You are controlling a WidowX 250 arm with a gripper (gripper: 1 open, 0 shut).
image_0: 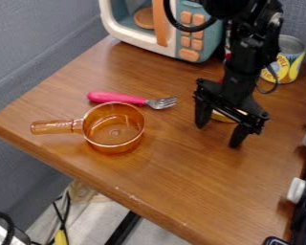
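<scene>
My black gripper (pixel 218 131) is lowered over the right half of the wooden table (pixel 168 184), its two fingers apart and pointing down. A yellow object (pixel 221 118) lies low behind and between the fingers, mostly hidden by them; I cannot tell whether they touch it. An amber translucent pot (pixel 112 145) with its handle to the left sits left of the gripper. Above the pot lies a fork with a pink handle (pixel 112 97).
A toy microwave (pixel 123 19) stands at the back, a yellow-labelled can (pixel 289 62) at the back right behind the arm. A dark appliance with white knobs (pixel 302 201) lines the right edge. The table's front middle is clear.
</scene>
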